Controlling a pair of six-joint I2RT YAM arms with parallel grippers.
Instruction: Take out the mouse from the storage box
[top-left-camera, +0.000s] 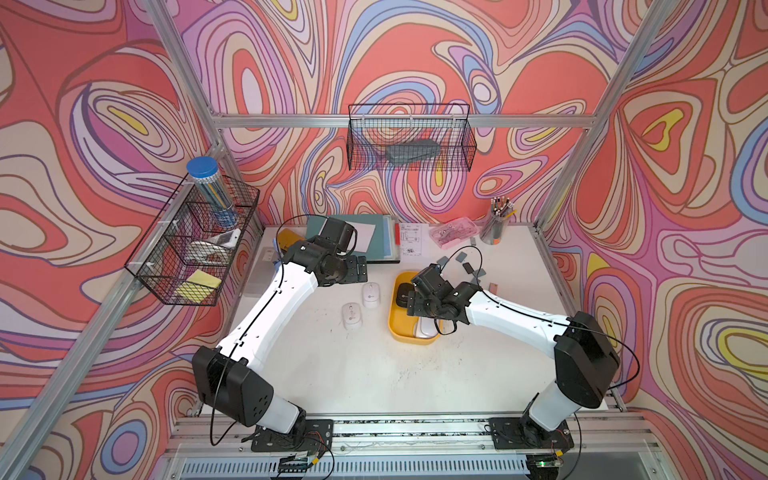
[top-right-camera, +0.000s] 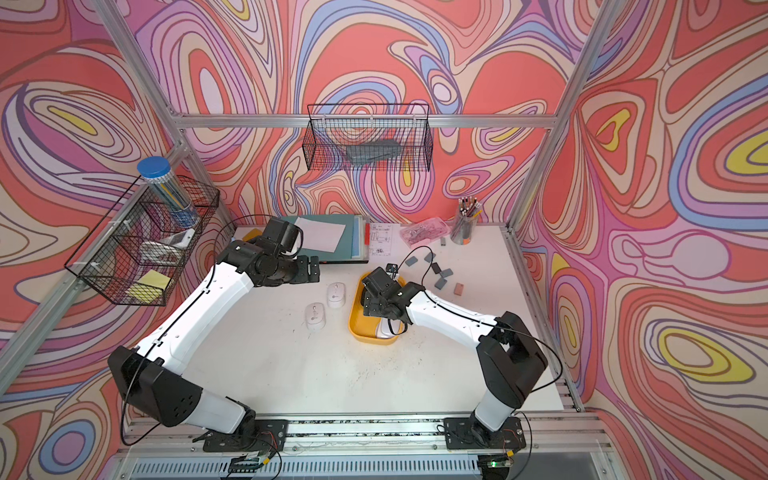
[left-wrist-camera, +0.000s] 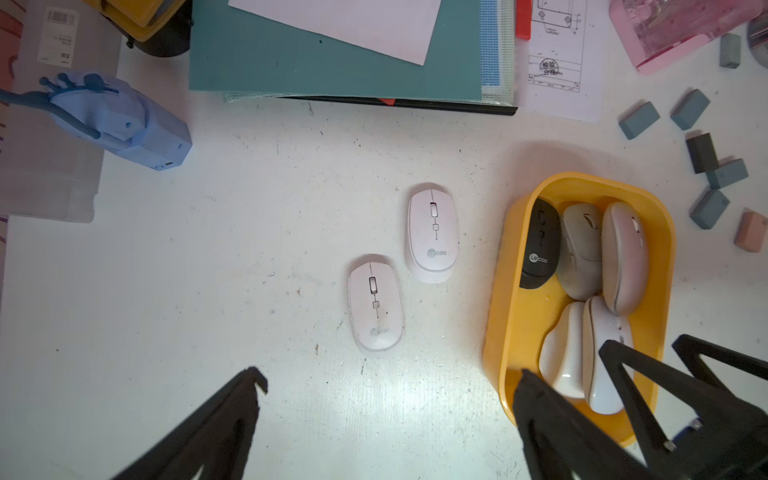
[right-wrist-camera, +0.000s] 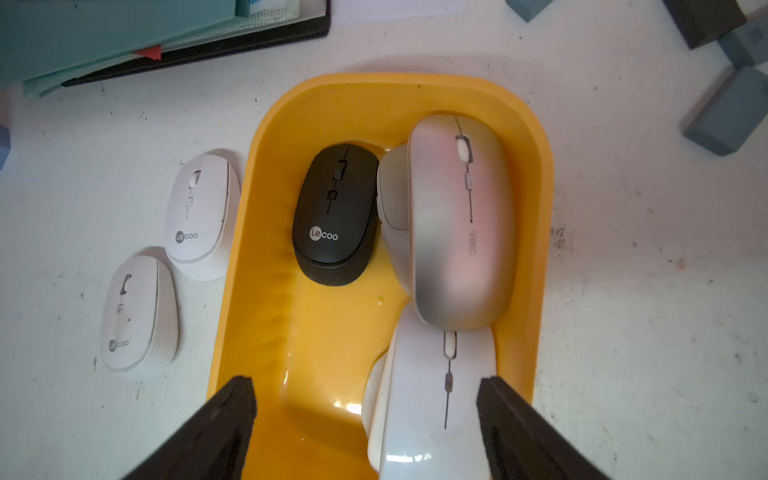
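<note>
The yellow storage box (right-wrist-camera: 312, 336) holds several mice: a black Lecoo mouse (right-wrist-camera: 333, 216) at upper left, a pink-silver mouse (right-wrist-camera: 461, 224), a grey one beside it, and white ones (right-wrist-camera: 438, 400) below. Two white mice, lie on the table left of the box. My right gripper is open over the box, fingers apart around its lower half, nothing held. My left gripper is open and raised above the table left of the box, nothing between its fingers.
Folders (left-wrist-camera: 336, 64) and papers lie at the back. Grey blocks (left-wrist-camera: 638, 120), a pink case (left-wrist-camera: 672, 32) and a pen cup (top-left-camera: 496, 228) are at back right. A blue object (left-wrist-camera: 128, 128) stands at left. The front table is clear.
</note>
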